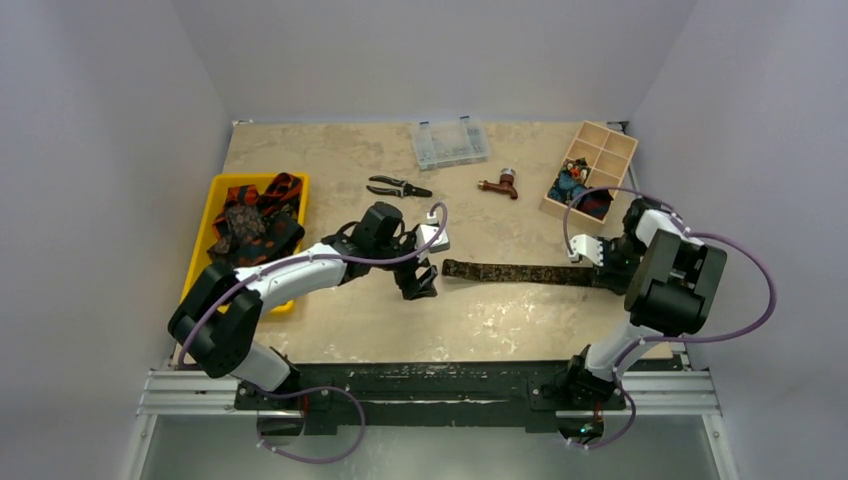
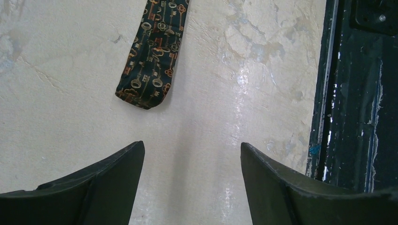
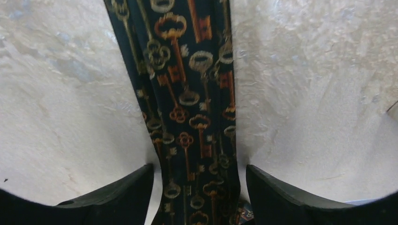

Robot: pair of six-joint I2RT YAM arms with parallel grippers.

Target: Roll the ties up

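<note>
A dark tie with a key pattern (image 1: 520, 273) lies stretched out across the middle of the table. Its narrow left end (image 2: 148, 86) lies flat and free, just ahead of my left gripper, whose fingers stand open with bare table between them. At the tie's right stretch, my right gripper straddles the cloth, one finger on each side; slim gaps show between the fingertips and the tie's edges. The cloth (image 3: 190, 93) runs lengthwise with folded layers there. The right arm hides the tie's right end in the top view.
At left stands a yellow bin (image 1: 215, 205) of ties. A wooden divided box (image 1: 608, 140) with cloth in some compartments sits at back right. Pliers (image 1: 400, 187), a clear case (image 1: 450, 145) and a brown tap (image 1: 500, 184) lie behind. The front table is clear.
</note>
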